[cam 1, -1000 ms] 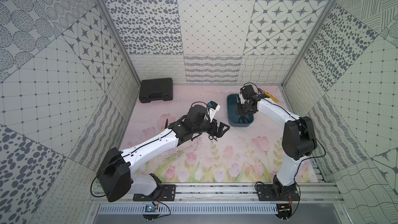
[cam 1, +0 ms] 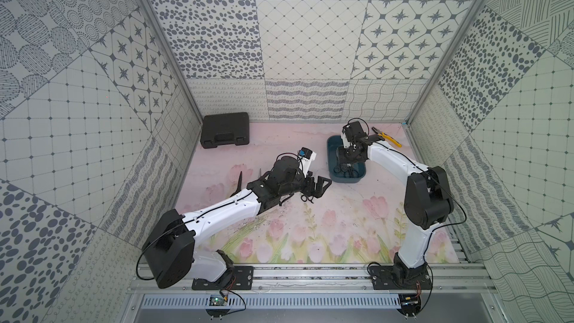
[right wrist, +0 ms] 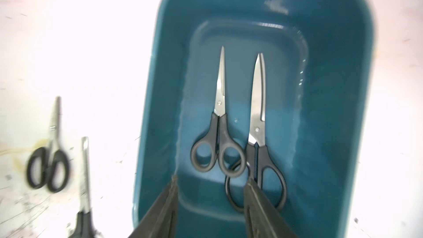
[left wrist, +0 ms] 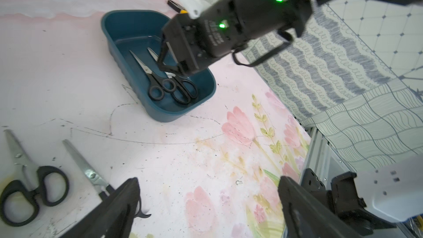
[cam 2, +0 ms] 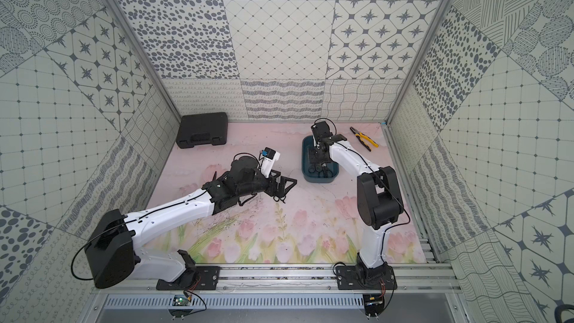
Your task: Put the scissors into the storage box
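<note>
In the right wrist view two pairs of black-handled scissors [right wrist: 219, 89] lie in the blue storage box [right wrist: 155, 88]. My right gripper hangs over the box with its fingers apart and nothing seen between them. My left gripper stands open over the table, left of the box. Below it, in the left wrist view, are two more scissors outside the box: one pair [left wrist: 41, 178] at the far left, another [left wrist: 86, 167] partly hidden by a finger.
A black case [cam 1: 224, 122] lies at the back left. Yellow-handled pliers [cam 2: 367, 140] lie behind and right of the box. The pink floral table [cam 1: 358, 227] is clear at the front middle and right.
</note>
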